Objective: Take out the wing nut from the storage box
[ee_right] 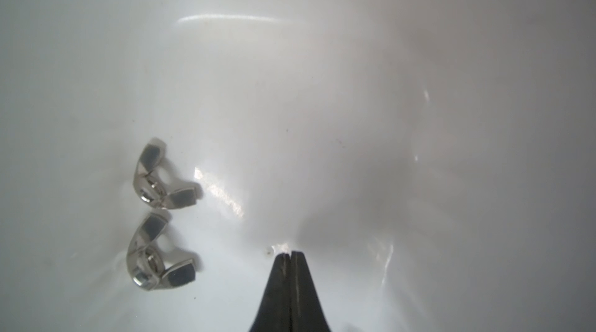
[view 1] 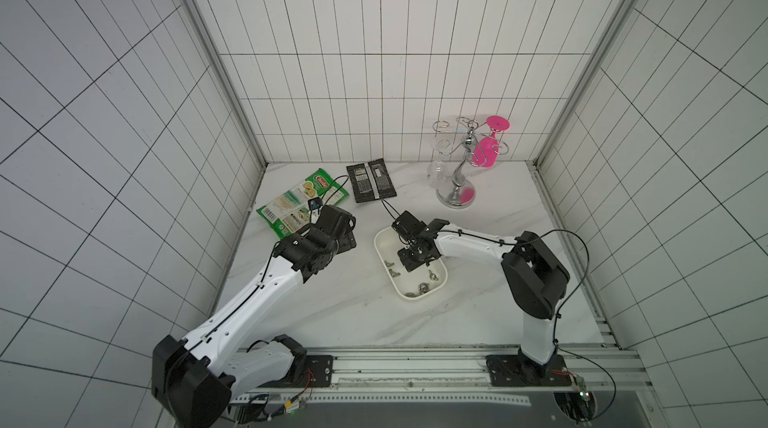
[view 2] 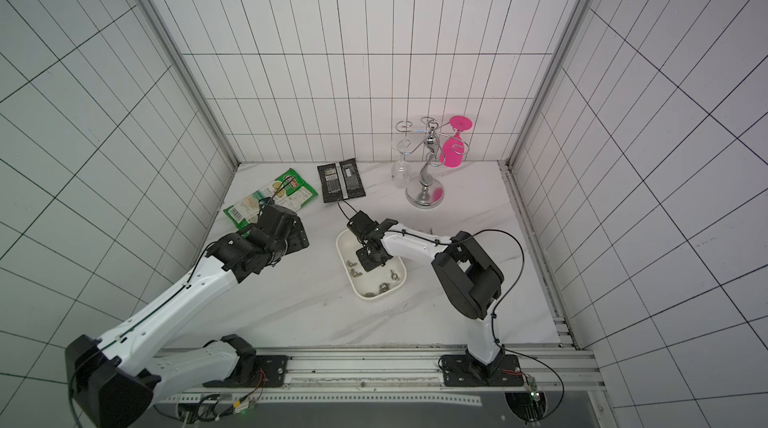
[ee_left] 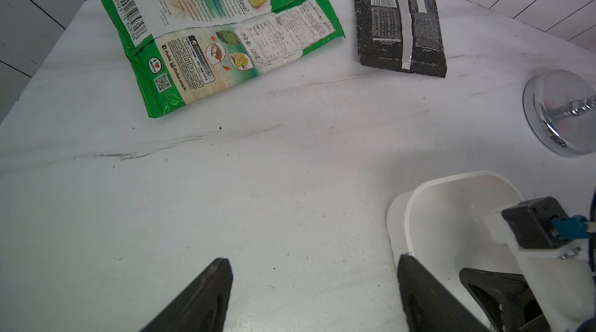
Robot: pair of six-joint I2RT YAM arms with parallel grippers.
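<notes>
The white storage box (view 1: 385, 269) stands mid-table with several silver wing nuts inside. Two of them, an upper wing nut (ee_right: 151, 190) and a lower wing nut (ee_right: 147, 271), lie close together on the box floor in the right wrist view. To the right of both, my right gripper is inside the box, its fingertips together and nothing between them. In the top left view, more wing nuts (view 1: 423, 288) rest at the box's near end. My left gripper is open and empty above bare table, left of the box.
A green chip bag (ee_left: 229, 34) and a black packet (ee_left: 400, 21) lie at the back. A chrome glass rack (view 1: 456, 192) with a pink glass (view 1: 485, 151) stands behind the box to the right. Bare table lies left of the box.
</notes>
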